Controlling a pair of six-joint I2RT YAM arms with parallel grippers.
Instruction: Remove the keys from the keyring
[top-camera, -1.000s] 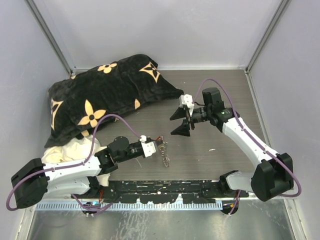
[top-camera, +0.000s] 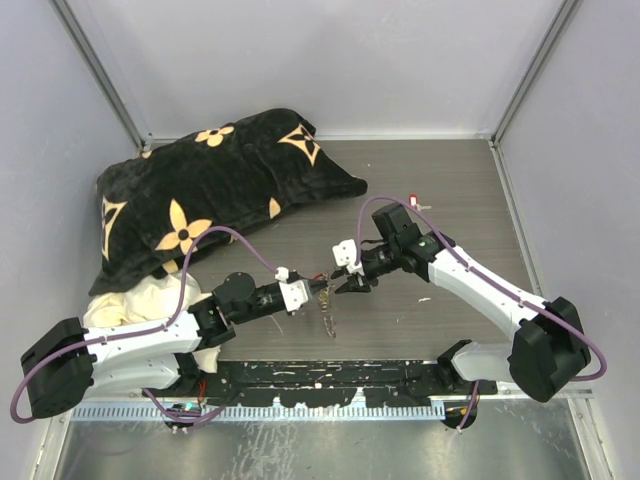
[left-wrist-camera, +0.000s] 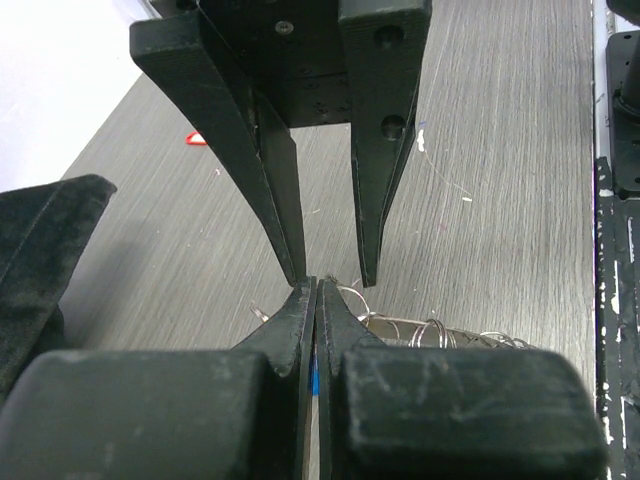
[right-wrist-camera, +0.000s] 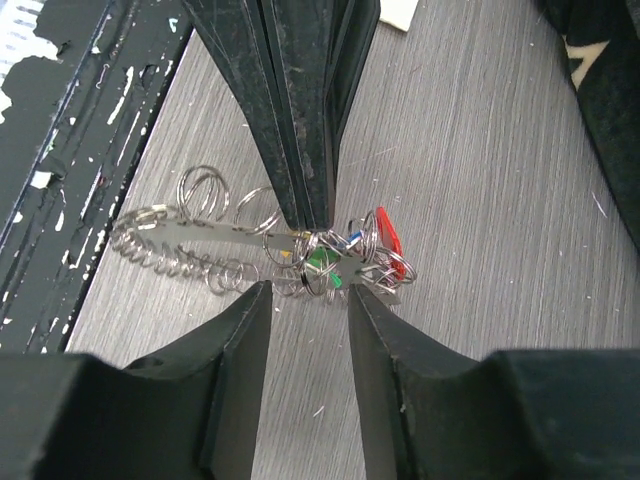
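Observation:
A tangled bunch of keys on rings and coils (right-wrist-camera: 245, 255), with red, green and blue bits, hangs at my left gripper (top-camera: 318, 286). That gripper is shut, its tips at the rings; in its own view the closed tips hide part of the bunch. My right gripper (top-camera: 345, 280) is close beside it from the right, fingers (right-wrist-camera: 230, 385) parted just short of the rings in the right wrist view. In the left wrist view, those parted fingers (left-wrist-camera: 380, 180) stand just above the bunch.
A black patterned cushion (top-camera: 200, 190) fills the back left, with cream cloth (top-camera: 140, 300) below it. A small red item (top-camera: 414, 200) lies at the back right. The grey table around it is mostly clear.
My right gripper has moved down and left from the back right to beside the keys, its fingers closer together. The left arm has barely moved; the hanging bunch has shifted slightly.

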